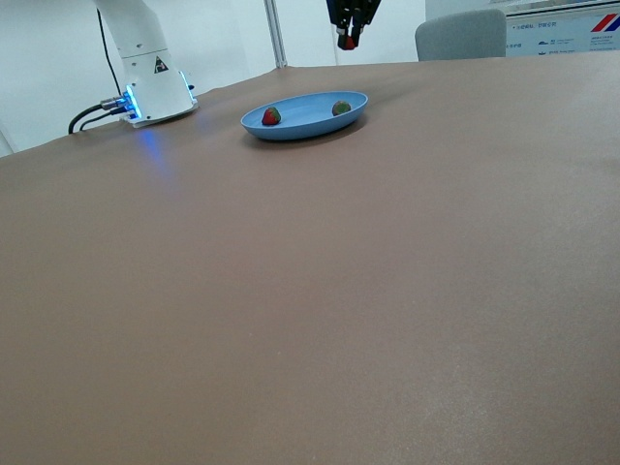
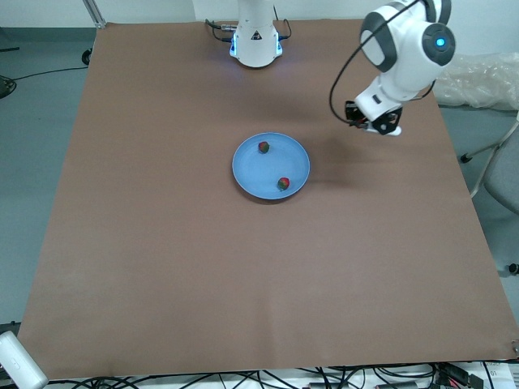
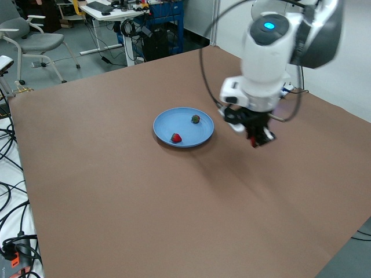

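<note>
A blue plate [image 2: 271, 158] [image 1: 302, 123] [image 3: 183, 119] lies mid-table with two strawberries on it. My black gripper [image 1: 351, 37] [image 3: 256, 138] hangs above the table to the right of the plate in the left and right views, apart from it. Something red shows at its tip in the top and right views; I cannot tell whether this is a held object or part of the gripper, nor how the fingers stand.
The brown table [image 2: 259, 275] is otherwise clear. The arm's white base [image 2: 255, 44] stands at the back edge in the left view. Cables run along the table's outer edges, and a grey chair [image 2: 503, 174] stands beyond the right edge.
</note>
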